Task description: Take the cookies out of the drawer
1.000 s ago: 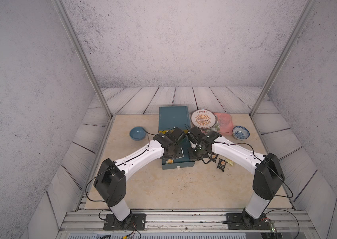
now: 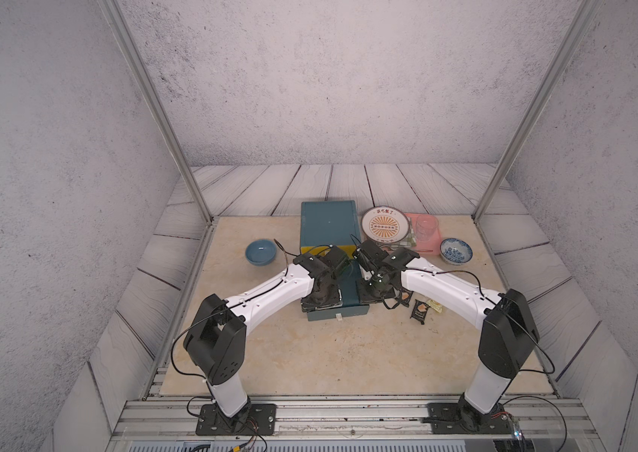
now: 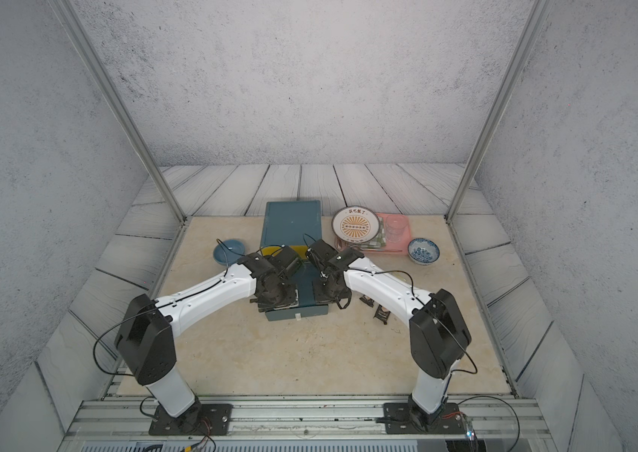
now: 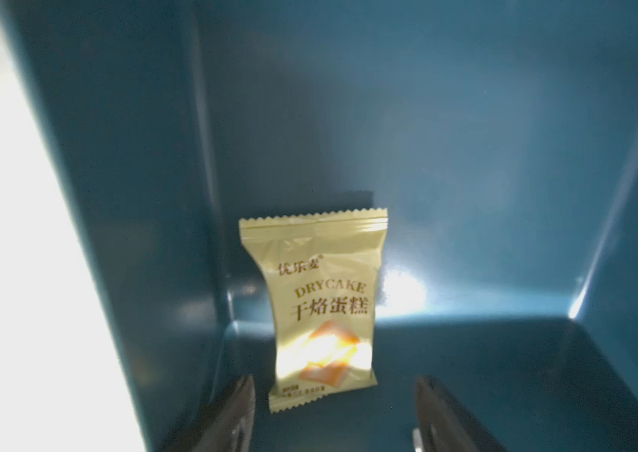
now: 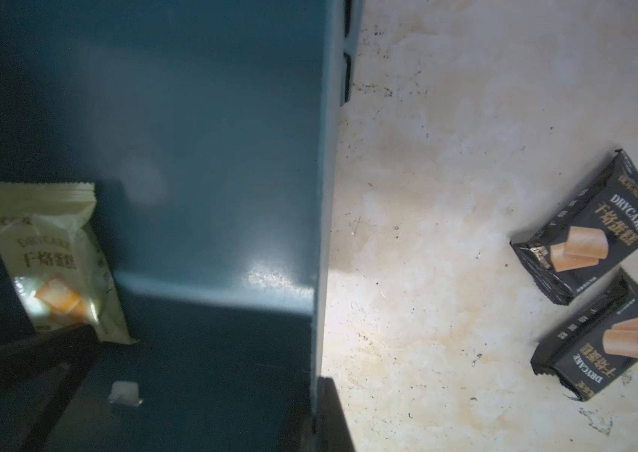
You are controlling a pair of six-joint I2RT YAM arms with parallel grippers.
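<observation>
A yellow-wrapped cookie (image 4: pixel 326 301) lies in the left front part of the pulled-out blue drawer (image 5: pixel 221 188). My left gripper is open above it. Its two fingers stand apart near the packet's lower end, with nothing held. The right wrist view shows a dark left finger (image 5: pixel 32 358) in front of the lower end of that packet. My right gripper is shut at the drawer's right side wall, the thin rim running between its fingers. Outside the drawer, to its right, lie two black cookie packets (image 5: pixel 597 229) (image 5: pixel 609 339) on the table.
Behind the drawer stands the blue cabinet (image 2: pixel 328 222). A blue bowl (image 2: pixel 260 252) is at left; a plate (image 2: pixel 386 225), a pink tray (image 2: pixel 432 245) and a patterned bowl (image 2: pixel 456 251) are at back right. Both arms crowd over the drawer. The table's front is clear.
My left gripper has moved toward the drawer's front, and its arm now covers the yellow cookie from above. The right arm and the drawer look unmoved.
</observation>
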